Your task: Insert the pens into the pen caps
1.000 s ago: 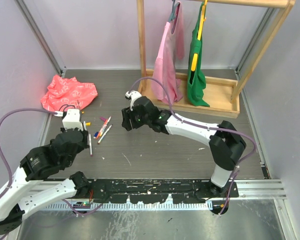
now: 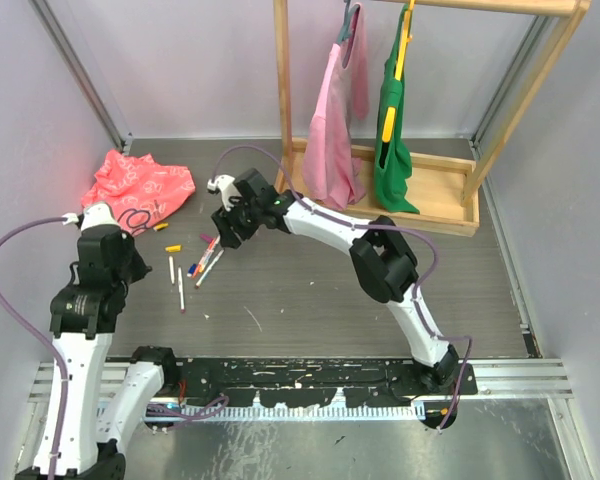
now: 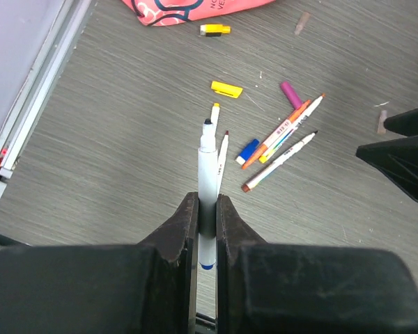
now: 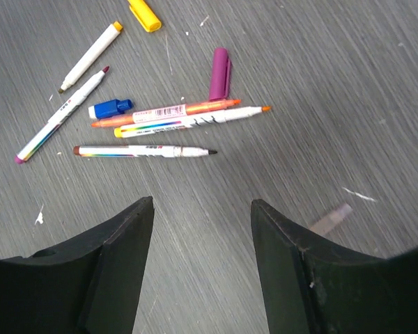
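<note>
My left gripper is shut on a white marker (image 3: 207,167), held upright at the left of the top view (image 2: 130,265). My right gripper is part open, empty, right of the loose pens (image 2: 230,225). On the table lie a blue cap (image 4: 110,108), a purple cap (image 4: 219,73), a yellow cap (image 3: 226,89), another yellow cap (image 3: 214,30), an orange pen (image 4: 160,113) and several white markers (image 4: 143,152).
A red patterned cloth (image 2: 135,185) with glasses lies at the back left. A wooden rack (image 2: 450,210) with pink and green garments stands at the back right. The front middle of the table is mostly clear.
My right gripper has moved left toward the pens. The left arm has shifted back and to the left, the marker still held.
</note>
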